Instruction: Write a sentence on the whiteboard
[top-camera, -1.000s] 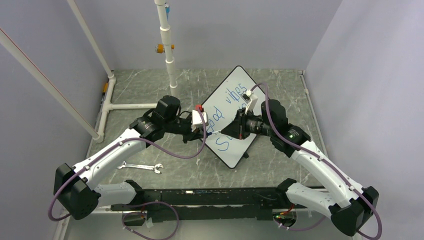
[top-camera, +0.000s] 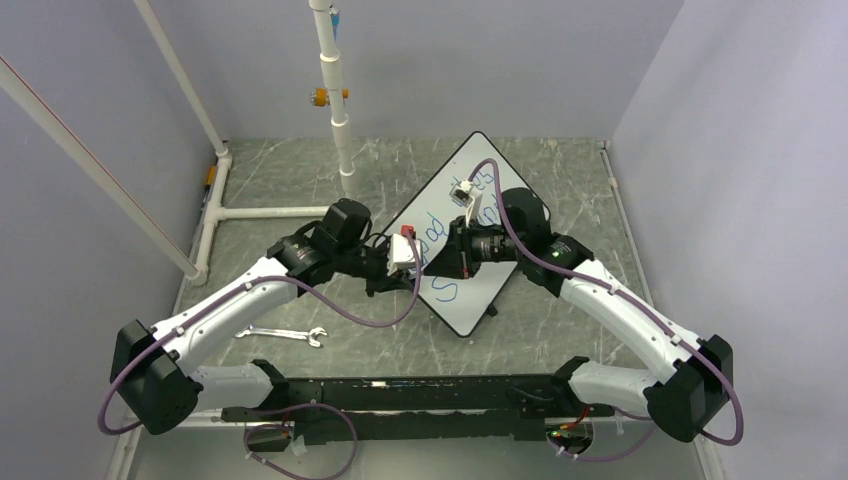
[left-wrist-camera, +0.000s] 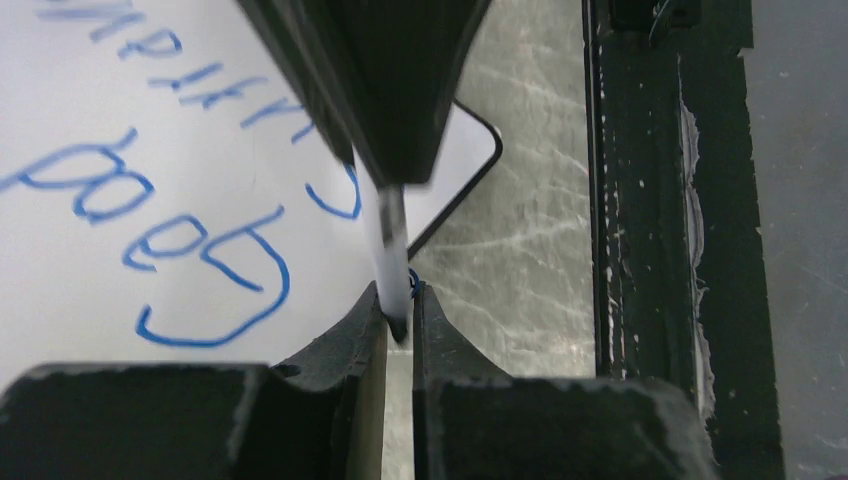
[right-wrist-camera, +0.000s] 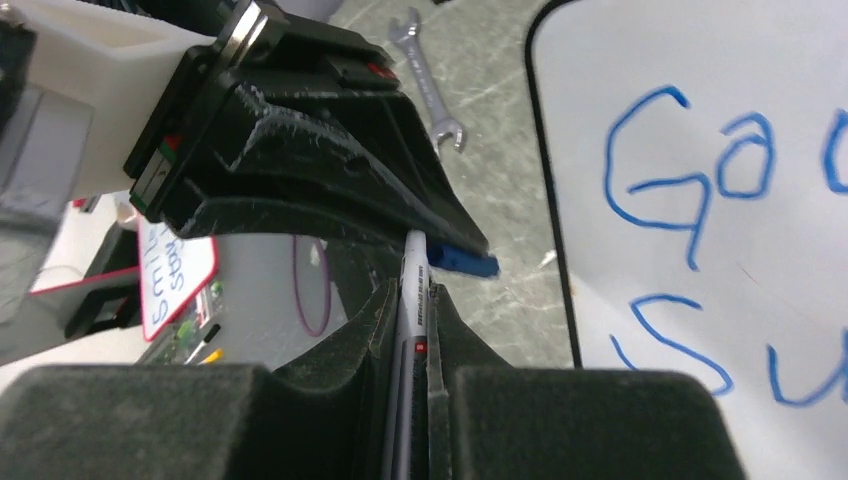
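The whiteboard (top-camera: 465, 318) lies slanted on the table, with blue handwriting that includes "Good" and "vibes". My right gripper is shut on a white marker, whose dark tip faces my left gripper in the left wrist view. At the fingertips of my left gripper, nearly closed, a small blue cap (right-wrist-camera: 465, 262) pokes out; it appears held there. Marker tip and cap are very close, but whether they touch is hidden. In the top view, the two grippers meet over the board's lower left edge.
A metal wrench (top-camera: 285, 333) lies on the table left of the board. Behind the left arm stands a white pipe frame (top-camera: 270, 212). The far right of the table is free. A second board with writing (right-wrist-camera: 172, 275) shows in the background of the right wrist view.
My right gripper has moved left with the marker, closing the gap to my left gripper. The left arm has shifted slightly right. The white marker between them no longer shows from above.
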